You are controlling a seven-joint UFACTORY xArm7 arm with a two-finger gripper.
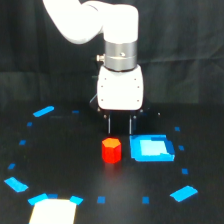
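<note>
My gripper [120, 126] hangs over the dark table with its fingers pointing down and spread apart, and nothing shows between them. A red block with a six-sided outline [111, 150] sits on the table just below the fingertips in the picture. How far the fingers are above or behind it cannot be told. To the block's right lies a blue square [136, 154] with a whitish middle; a narrow dark gap separates the two.
A pale cream object [53, 213] is cut off by the bottom edge at the left. Blue tape strips [183, 194] and small blue marks are scattered over the dark table. Open table space shows on the left and right.
</note>
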